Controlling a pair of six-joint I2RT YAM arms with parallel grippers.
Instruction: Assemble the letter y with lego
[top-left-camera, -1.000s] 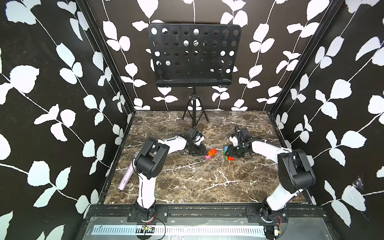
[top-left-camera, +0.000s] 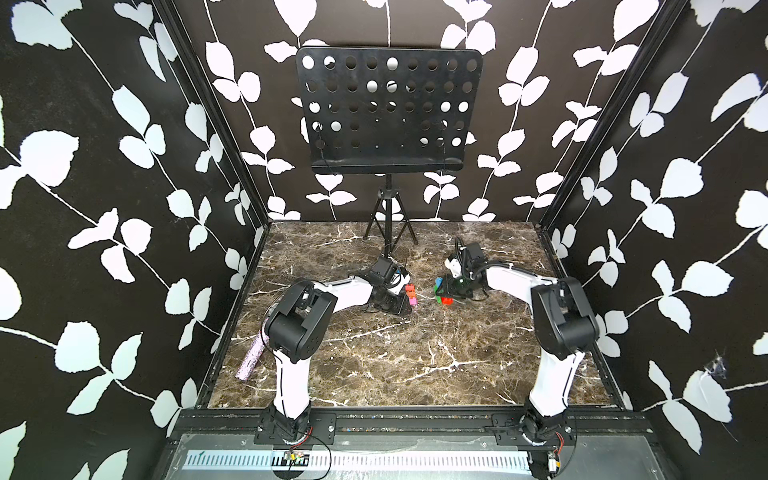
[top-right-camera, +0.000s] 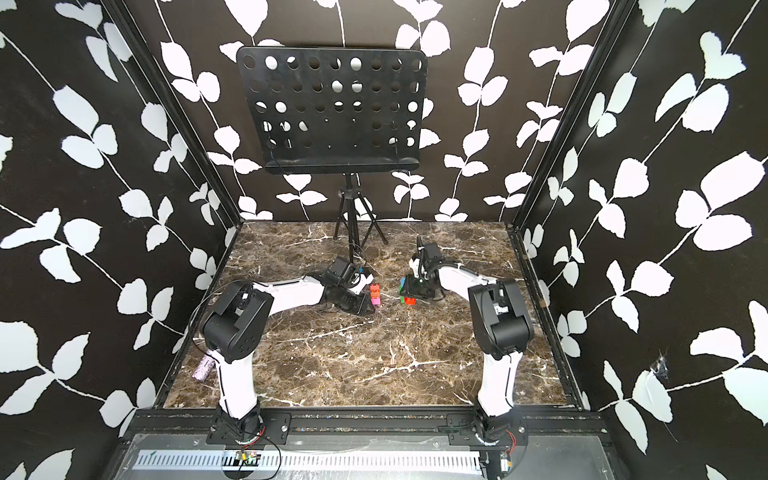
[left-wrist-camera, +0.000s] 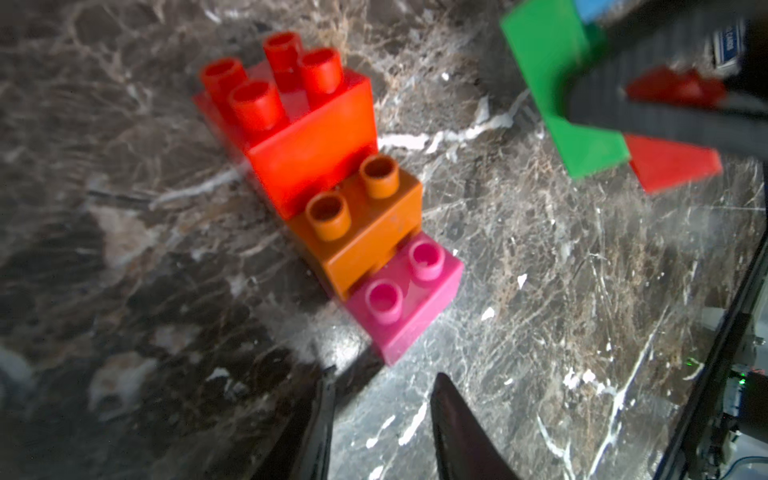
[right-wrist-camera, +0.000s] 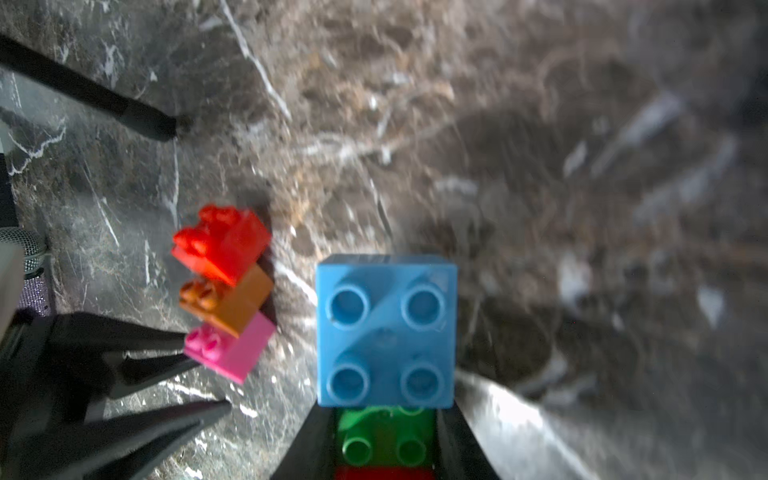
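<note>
A red brick (left-wrist-camera: 288, 144), orange brick (left-wrist-camera: 360, 216) and pink brick (left-wrist-camera: 404, 292) form a joined row in the left wrist view. My left gripper is just below the pink end, fingertips apart; whether anything is gripped is unclear. My right gripper is shut on a stack: a light-blue brick (right-wrist-camera: 385, 336) on top, a green brick (right-wrist-camera: 376, 432), red beneath. This stack is right of the row, a short gap away in the top views.
A black music stand (top-left-camera: 388, 112) stands behind, its tripod near the bricks. A speckled microphone (top-left-camera: 252, 356) lies at the left. The marble floor (top-left-camera: 432, 360) in front is clear.
My right gripper and its stack have moved back and left. The row has turned and shifted slightly left; the left arm is almost still.
</note>
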